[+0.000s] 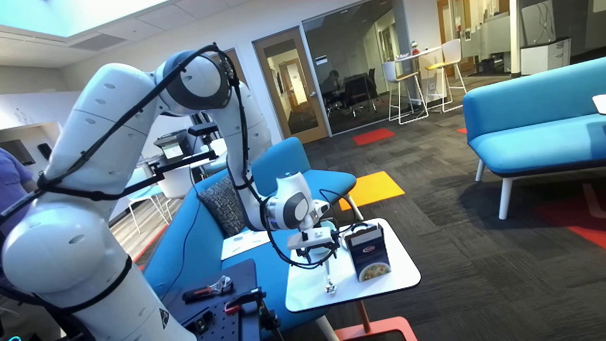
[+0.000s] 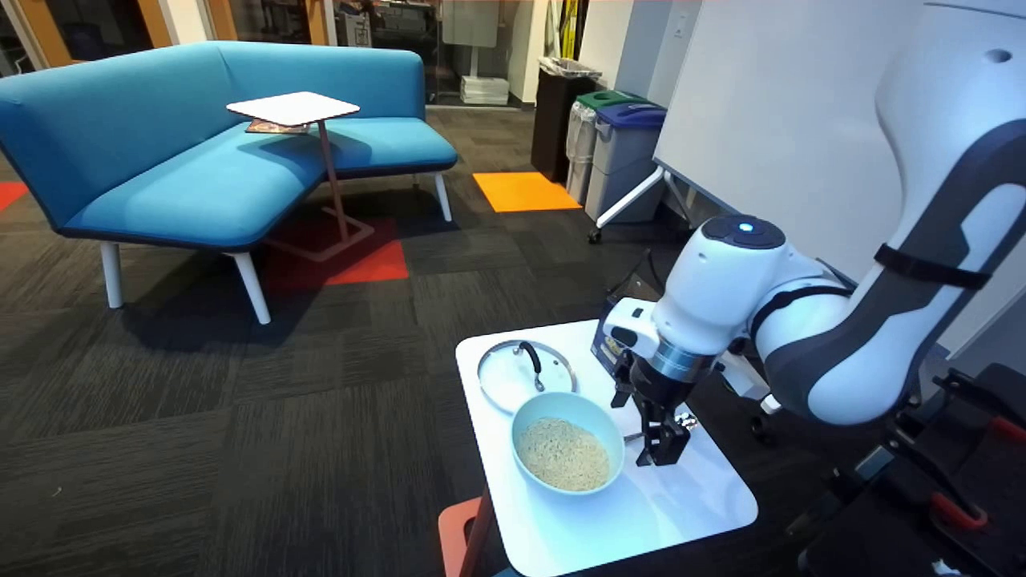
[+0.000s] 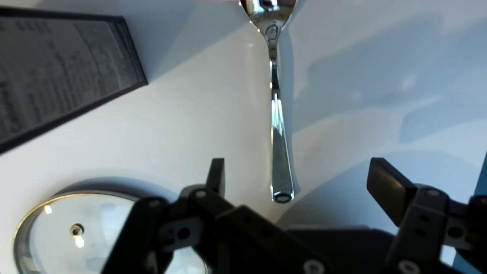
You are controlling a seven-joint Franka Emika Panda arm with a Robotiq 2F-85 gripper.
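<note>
In the wrist view a metal spoon [image 3: 279, 141] lies flat on the white table, its handle end pointing back between my spread fingers. My gripper is open around the line of the handle, with nothing held. One finger [image 3: 217, 178] is left of the handle and the other is to its right. A light blue bowl [image 2: 612, 437] full of a grainy, pale food stands beside the gripper [image 2: 642, 428] in exterior view 2. The spoon's bowl [image 1: 330, 288] shows toward the table's near edge in exterior view 1.
A glass lid [image 2: 500, 375] with a black handle lies at the table's far side. An upright dark box [image 1: 368, 253] stands close to the spoon. The small white table [image 2: 616, 538] has bare room near its front edge.
</note>
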